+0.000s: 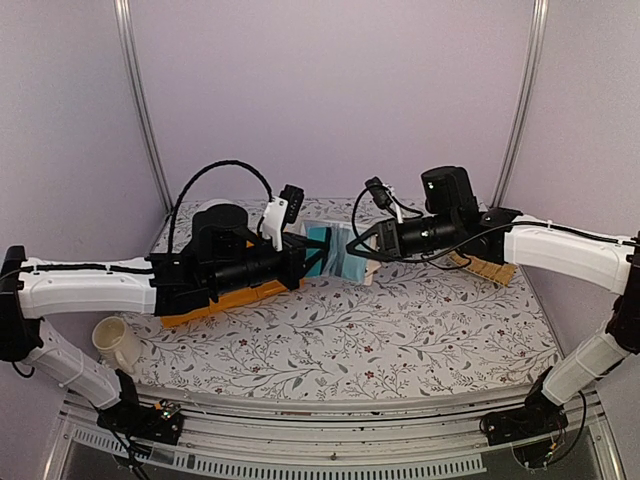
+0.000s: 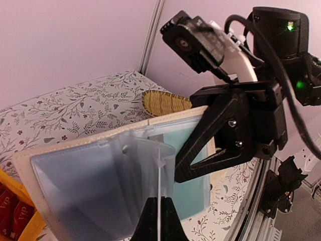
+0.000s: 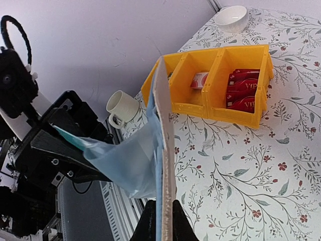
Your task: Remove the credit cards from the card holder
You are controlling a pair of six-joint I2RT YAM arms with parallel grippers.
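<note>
An open card holder (image 2: 80, 186) hangs between my two grippers, with a pale outer edge and blue-grey and light teal panels. My right gripper is shut on it; in the right wrist view the holder stands nearly edge-on between the fingertips. A thin leaf of the holder, almost edge-on in the left wrist view, rises from between the closed tips of my left gripper. In the right wrist view this bluish clear leaf (image 3: 131, 163) stretches toward the left fingers (image 3: 75, 168). Whether cards are inside the sleeves, I cannot tell.
A yellow divided box (image 3: 230, 116) with red packets (image 3: 246, 90) stands behind the left arm. Beyond it is a white bowl (image 3: 231, 20); a cream mug (image 1: 117, 343) sits at the left. A woven tray (image 1: 490, 270) lies at the right. The table's front is clear.
</note>
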